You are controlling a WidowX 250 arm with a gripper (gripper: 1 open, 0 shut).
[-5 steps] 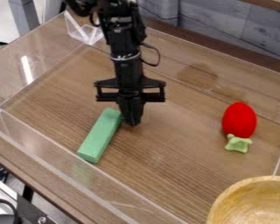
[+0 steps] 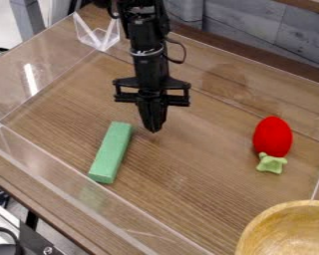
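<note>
My black gripper [image 2: 153, 121] hangs from the arm at the top middle, above the wooden table. It is shut, with nothing visible between its fingers. A green bar [image 2: 111, 152] lies flat on the table below and to the left of it, apart from the fingertips.
At the right lie a red oval object [image 2: 271, 135] and a small pale green piece [image 2: 270, 163] against it. A yellow bowl [image 2: 289, 232] is at the bottom right corner. The middle and left of the table are mostly clear.
The gripper has moved up in the view, away from the green bar, which has turned slightly, its far end swinging left.
</note>
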